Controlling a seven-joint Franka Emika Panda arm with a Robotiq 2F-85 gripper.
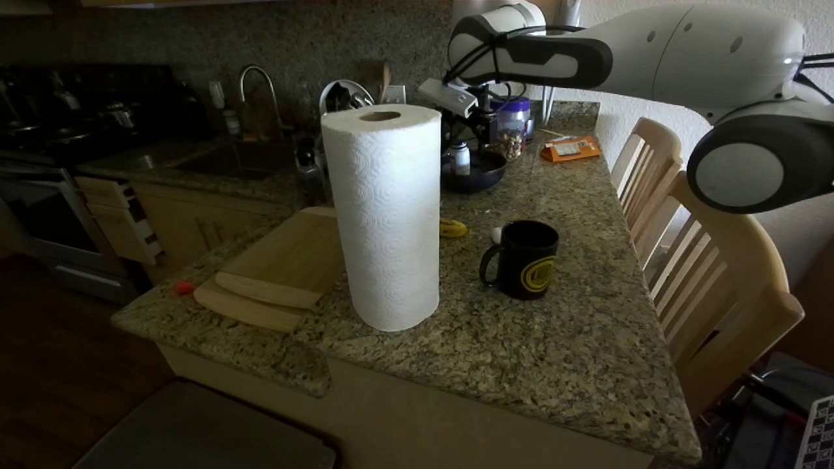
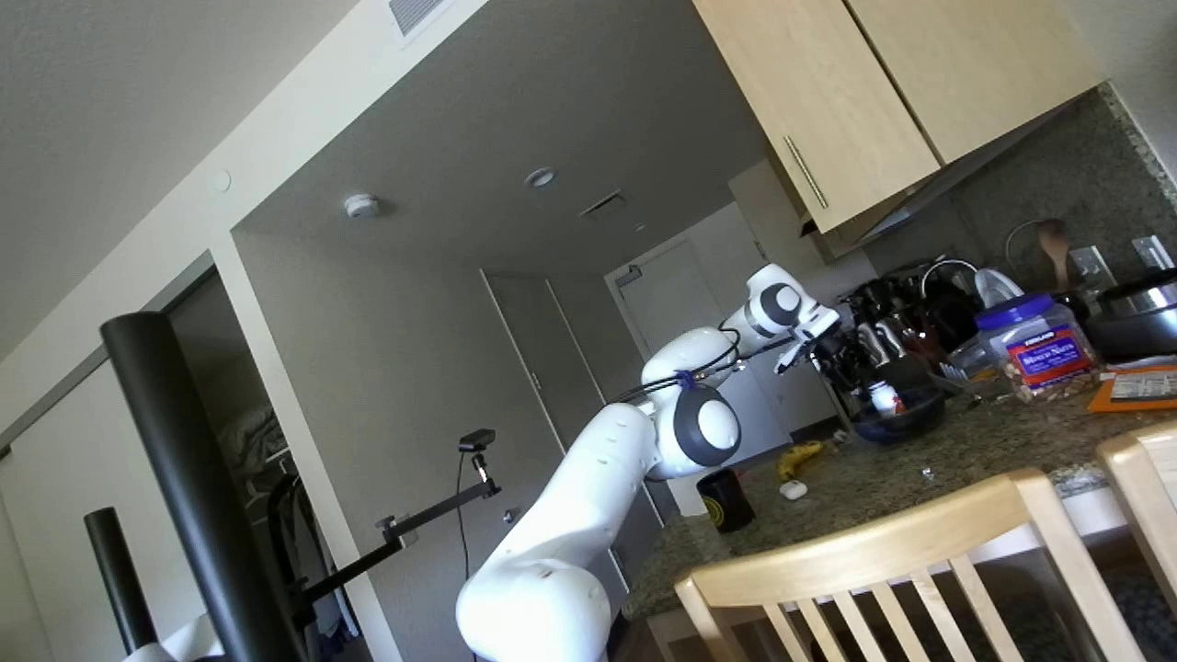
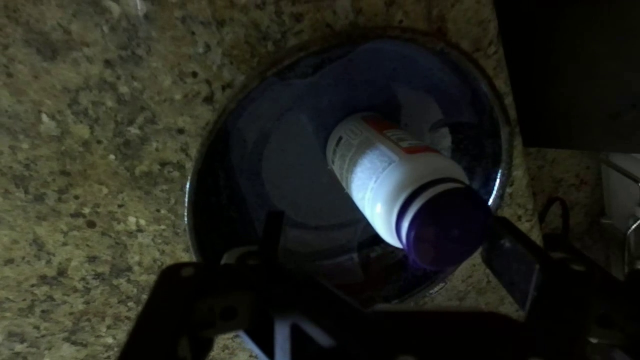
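A white pill bottle [image 3: 375, 171] with a dark purple cap [image 3: 447, 225] stands tilted in a dark round bowl or pan [image 3: 288, 162], seen from above in the wrist view. My gripper is open over it. One finger [image 3: 273, 237] is well left of the bottle; the other finger [image 3: 513, 261] lies close to the right of the cap, and whether they touch cannot be told. In exterior view 1 the bottle [image 1: 460, 161] shows above the pan's rim [image 1: 485, 180], just right of the paper towel roll [image 1: 387, 219].
A black mug [image 1: 529, 258], a banana [image 1: 451, 228] and cutting boards [image 1: 281, 258] occupy the near counter. Beside the pan is a purple-lidded nut jar [image 1: 512, 125], with an orange packet [image 1: 571, 148] farther right. Chairs [image 1: 711, 266] line the right edge. Bare counter [image 3: 108, 150] lies left of the pan.
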